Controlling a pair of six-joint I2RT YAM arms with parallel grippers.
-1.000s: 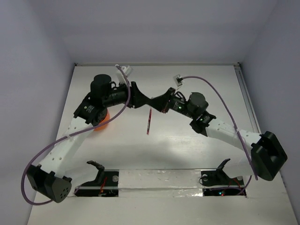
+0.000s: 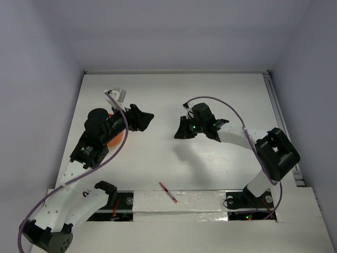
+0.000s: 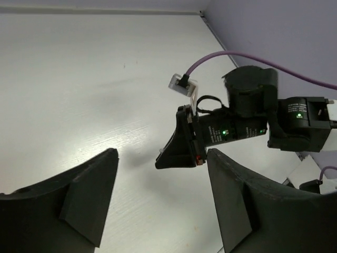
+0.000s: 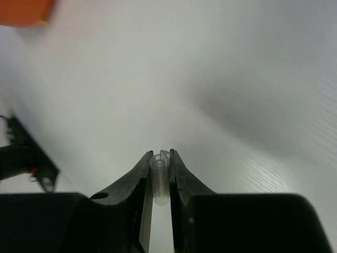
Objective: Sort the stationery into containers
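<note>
A red-and-white pen (image 2: pixel 168 192) lies diagonally at the front edge of the board, over the pale strip. An orange container (image 2: pixel 115 140) is mostly hidden under the left arm in the top view, and its edge (image 4: pixel 23 13) shows at the upper left of the right wrist view. My left gripper (image 2: pixel 142 118) hangs beside it with fingers apart and nothing between them. My right gripper (image 2: pixel 180 132) is at mid-board, shut on a clear cylindrical object (image 4: pixel 160 174), seen end-on between its fingertips.
The white board (image 2: pixel 158 163) is bare between and behind the arms. Walls (image 2: pixel 305 105) border it on both sides and at the back.
The arms moved apart from where they met. The pen now lies at the front edge.
</note>
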